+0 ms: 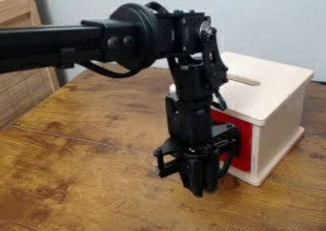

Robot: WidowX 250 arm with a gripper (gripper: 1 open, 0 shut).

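Observation:
My black gripper (200, 176) hangs pointing down in front of a pale wooden box (280, 120), its fingers shut, with nothing visible between them. The box has a slot in its lid and a red front panel (242, 149), partly hidden behind my wrist and gripper.
The wooden table (90, 187) is clear to the left and in front of the box. A white wall (166, 10) stands behind, and a slatted wooden panel (19, 73) is at the left edge.

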